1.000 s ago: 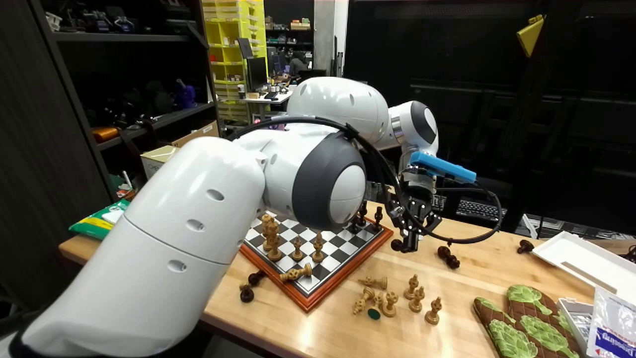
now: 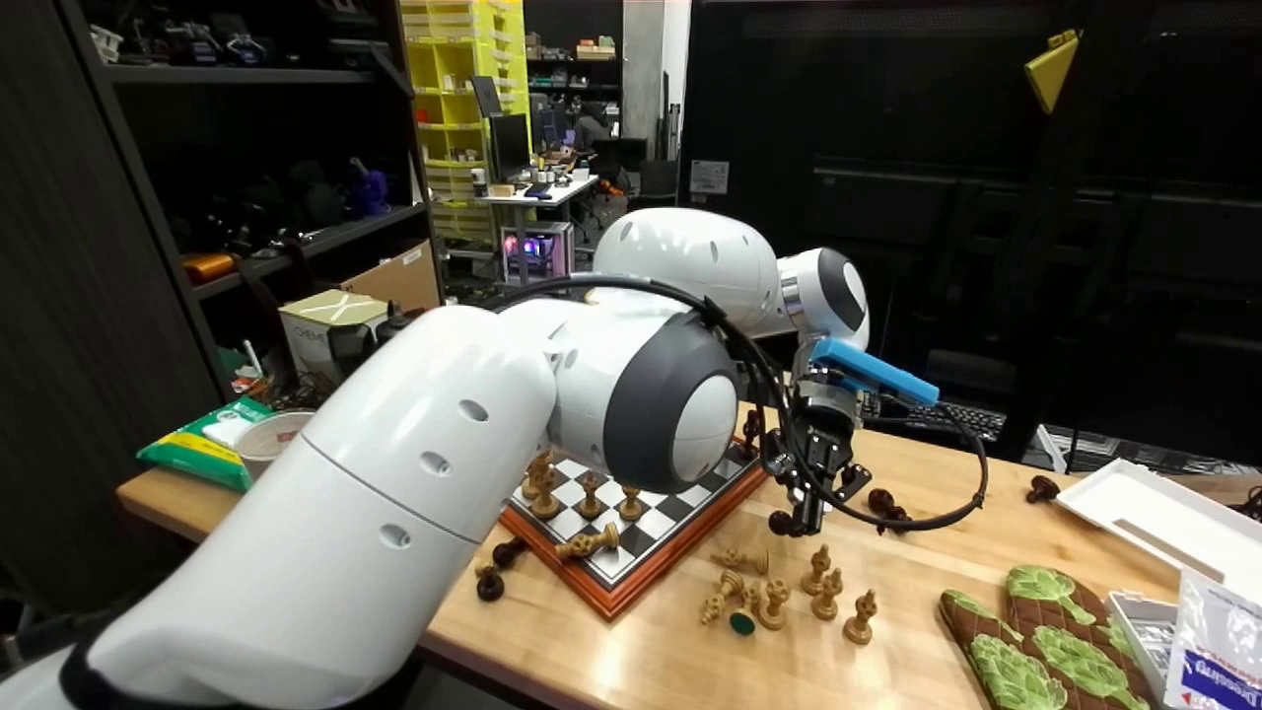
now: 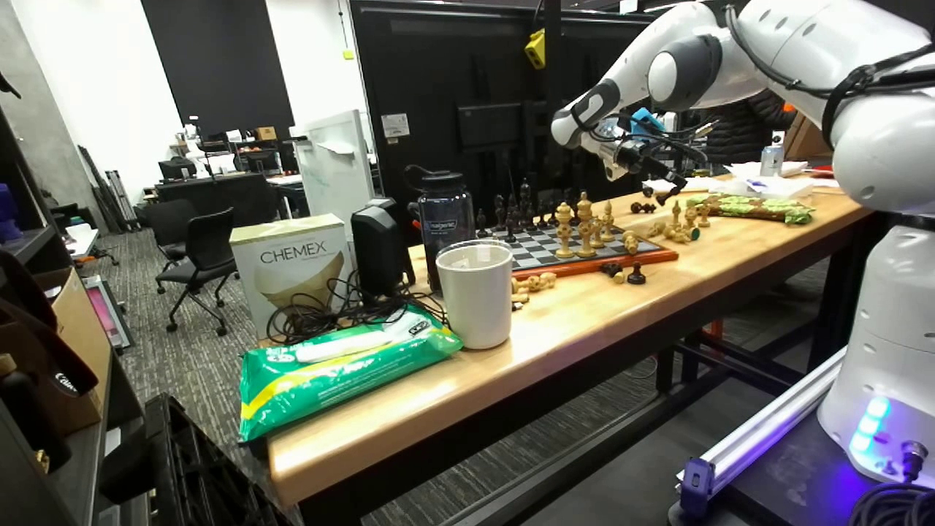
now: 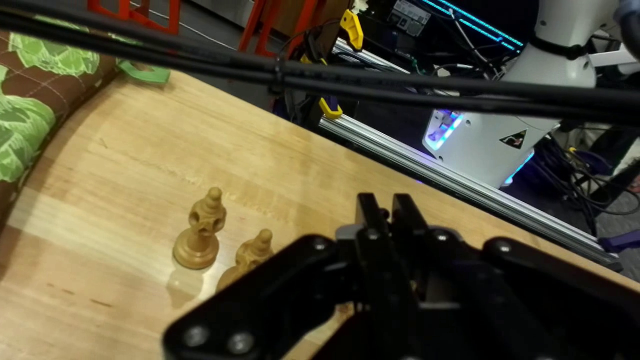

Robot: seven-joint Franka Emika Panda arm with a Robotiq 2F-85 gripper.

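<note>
A dark chess piece point(image 2: 781, 522) is in my gripper point(image 2: 807, 519), its rounded end sticking out sideways from the fingertips. The gripper point(image 3: 673, 189) hangs above the table right of the chessboard point(image 2: 663, 548). Seen from the wrist, the gripper has its fingers close together, with only a small dark bit of the piece point(image 4: 385, 213) showing between them. Light wooden pieces stand near it, one bishop-like piece point(image 4: 201, 231) and another point(image 4: 255, 252) partly covered by the gripper. Most of the held piece is hidden, so its kind cannot be told.
Several light pieces, including a toppled one point(image 2: 741, 561), lie or stand beside the board. Fallen dark pieces point(image 2: 887, 507) lie farther back. A leaf-patterned mitt point(image 2: 1053, 645) and a white tray point(image 2: 1165, 521) occupy the right. Bare tabletop lies between the loose pieces and the mitt.
My gripper has come down toward the table with the dark piece in it, and the arm has lowered. The pieces on the table look unmoved.
</note>
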